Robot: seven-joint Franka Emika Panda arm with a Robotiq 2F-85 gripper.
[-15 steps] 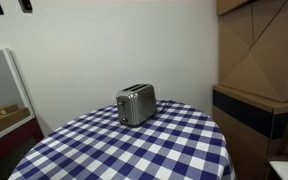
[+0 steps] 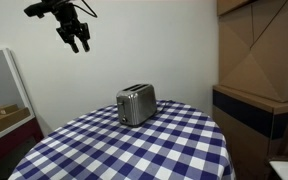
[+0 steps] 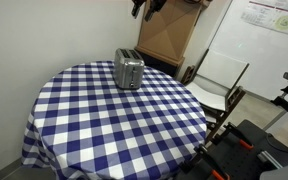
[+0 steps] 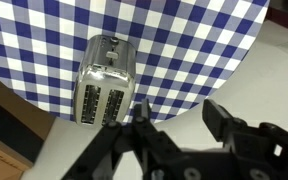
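Note:
A silver two-slot toaster [image 2: 137,105] stands upright on a blue-and-white checked tablecloth [image 2: 169,150]. High above the table, left of the toaster in exterior view 1, hangs my gripper [image 2: 80,48], well clear of everything. Its two dark fingers point downward with a gap between them. In the wrist view the toaster [image 4: 103,80] lies left of the gripper, its slotted top facing the camera. Nothing sits between the fingertips. Only the fingertips and lower part of the gripper [image 3: 142,12] enter exterior view 2, at its top edge.
Bare cloth surrounds the toaster, widest toward the front of the table [image 3: 109,125]. A tall cardboard stack [image 2: 259,50] stands at the right. A white folding chair [image 3: 216,85] is beyond the table, and black equipment [image 3: 244,150] sits at the lower right.
In exterior view 1 my gripper has moved rightward and somewhat lower, toward the toaster. Its fingertips appear closer together there. The toaster has stayed in place.

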